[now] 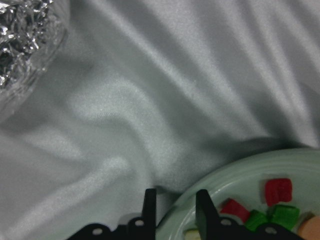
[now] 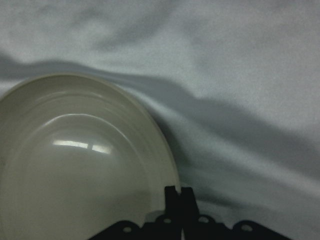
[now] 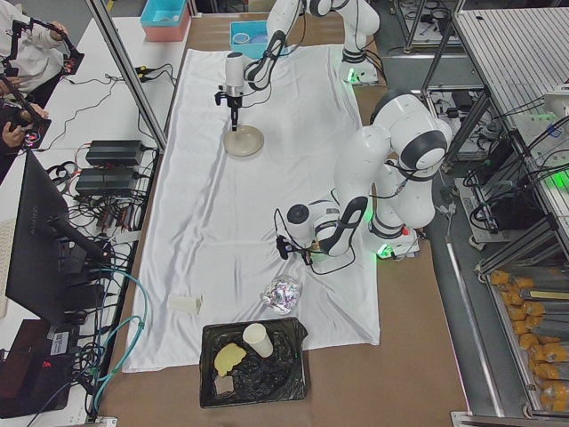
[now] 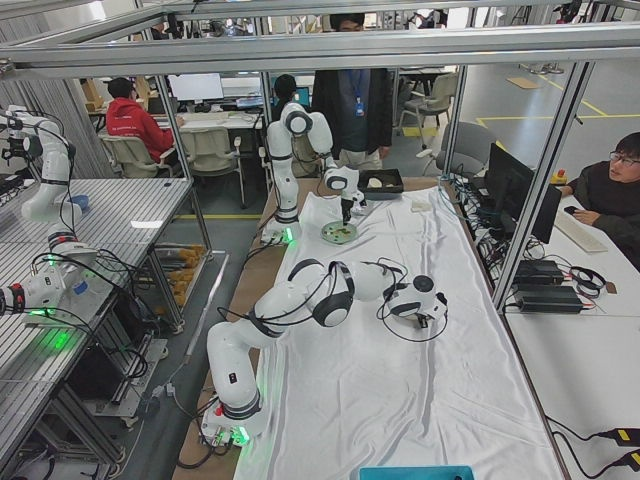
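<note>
My left gripper is open at the rim of a green plate (image 1: 280, 160) holding red and green pieces and other food-like items; nothing shows held between its fingers. A crumpled foil item (image 1: 22, 42) lies apart at the upper left of the left wrist view. My right gripper is shut on the near rim of an empty beige plate (image 2: 70, 170), which rests on the white cloth. In the camera left view, that plate (image 3: 244, 145) sits at the far half of the cloth.
A black tray (image 3: 292, 374) with a cup and other items stands at the near end. A small pale item (image 3: 185, 304) lies near the foil. Blue containers (image 3: 240, 44) stand at the far end. The middle of the cloth (image 3: 222, 213) is clear.
</note>
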